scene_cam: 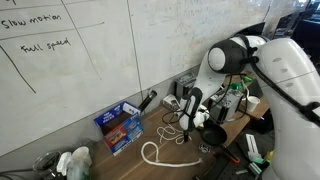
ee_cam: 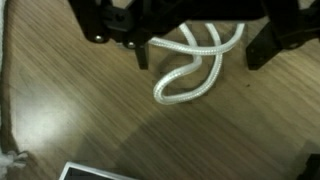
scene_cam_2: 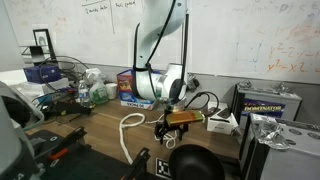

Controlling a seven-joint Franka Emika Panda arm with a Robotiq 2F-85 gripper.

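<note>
White rope [scene_cam: 150, 157] lies in loose curves on the brown wooden table. In the wrist view a doubled-back bend of the rope [ee_cam: 180, 98] rests on the wood, below and between the fingers. My gripper stands open above it, its dark fingers set wide apart with nothing held. Another stretch of rope, with a frayed end [ee_cam: 12, 160], shows at the left edge of that view. The second exterior view has the rope [scene_cam_2: 126, 128] curving left of my downward-pointing arm; the fingertips are small and hard to make out there.
A black pan [scene_cam_2: 195, 163] sits near the front. Behind the rope is a blue and red box [scene_cam: 122, 126]; a Dominator box [scene_cam_2: 268, 104] stands at the right. A dark, white-edged object [ee_cam: 88, 172] lies close by. Bare wood [scene_cam: 125, 165] shows at left.
</note>
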